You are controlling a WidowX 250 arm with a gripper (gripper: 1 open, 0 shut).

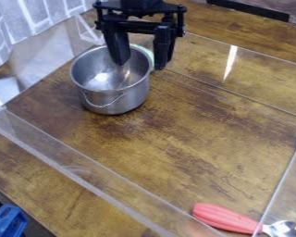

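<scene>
My black gripper (pixel 140 42) hangs over the steel pot (pixel 111 93) in the upper middle, its two fingers spread apart, one above the pot's mouth and the other near its right side. I see nothing held between them. A small pale green thing (pixel 145 50) shows behind the pot, mostly hidden by the gripper.
A red-handled utensil (pixel 231 218) with a metal head lies at the bottom right. A blue object (pixel 5 222) sits at the bottom left. Clear plastic edges run along the table's sides. The middle and right of the wooden table (pixel 200 130) are otherwise clear.
</scene>
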